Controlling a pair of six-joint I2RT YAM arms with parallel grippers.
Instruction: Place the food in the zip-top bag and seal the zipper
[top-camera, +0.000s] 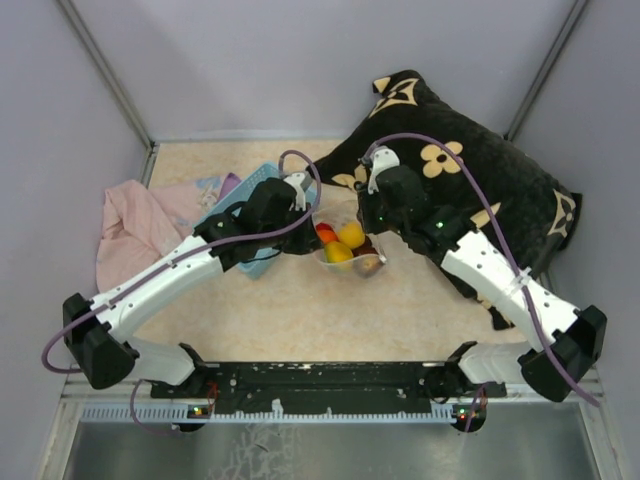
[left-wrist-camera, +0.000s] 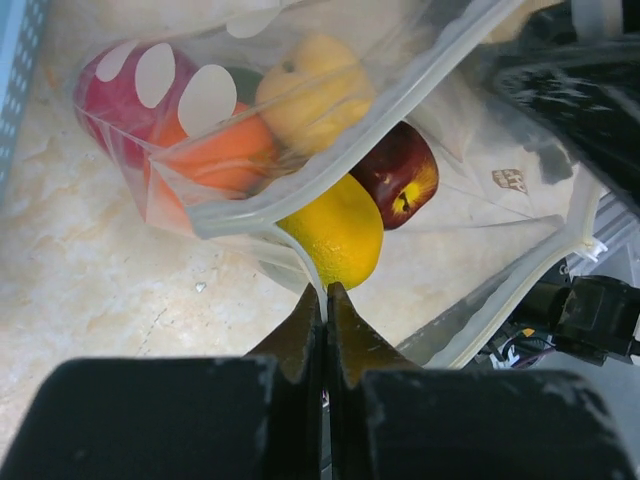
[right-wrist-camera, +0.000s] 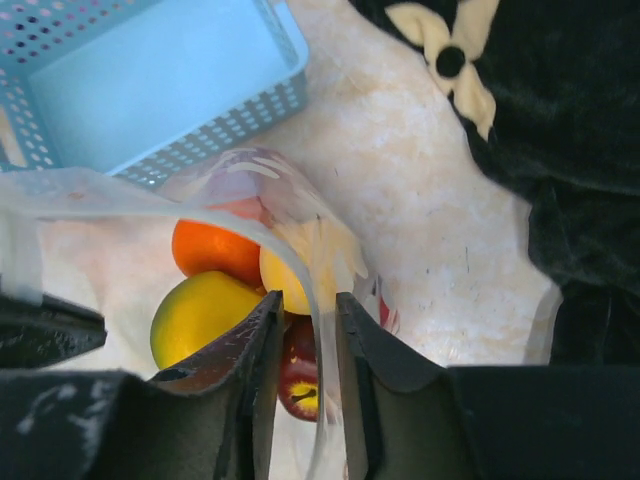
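The clear zip top bag (top-camera: 374, 262) lies on the table between my two arms with its mouth spread. Inside it sit a yellow-green mango (left-wrist-camera: 338, 232), an orange (right-wrist-camera: 212, 248), a pale yellow fruit (left-wrist-camera: 312, 92) and a dark red apple (left-wrist-camera: 400, 178); a red item (left-wrist-camera: 140, 95) shows through the plastic at one end. My left gripper is shut on the bag's rim, a thin edge running into its fingertips. The fingers of my right gripper stand apart, open around another stretch of rim, which passes through the gap without being pinched.
A light blue basket (right-wrist-camera: 160, 70) stands close to the left of the bag, empty where it shows. The pink cloth (top-camera: 140, 230) is at the left, and a dark patterned cushion (top-camera: 470, 170) fills the back right. Bare table lies in front.
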